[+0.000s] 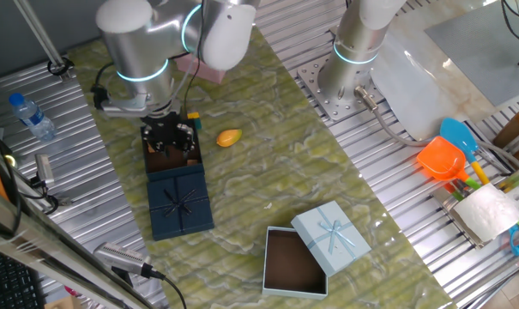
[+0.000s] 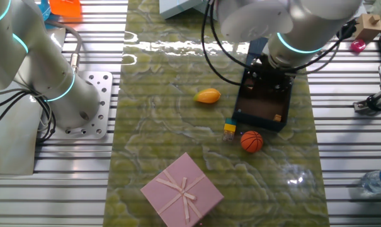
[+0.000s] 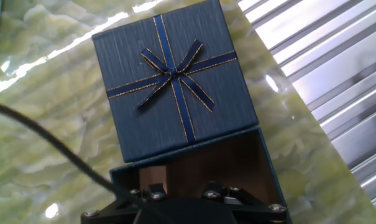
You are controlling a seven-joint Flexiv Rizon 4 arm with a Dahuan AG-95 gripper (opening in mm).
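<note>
My gripper is over the open dark blue box, its fingers apart and nothing visible between them. In the wrist view the two fingers reach in from the bottom edge, over the box's brown inside. The blue lid, tied with a ribbon bow, lies against the box's edge. Inside the box, a small yellowish piece sits near a corner. How deep my fingertips are cannot be told.
Beside the box lie a yellow-orange fruit, a small basketball and a teal-yellow block. A pink gift box stands farther off. A light blue box is open, its lid leaning on it. The mat's middle is clear.
</note>
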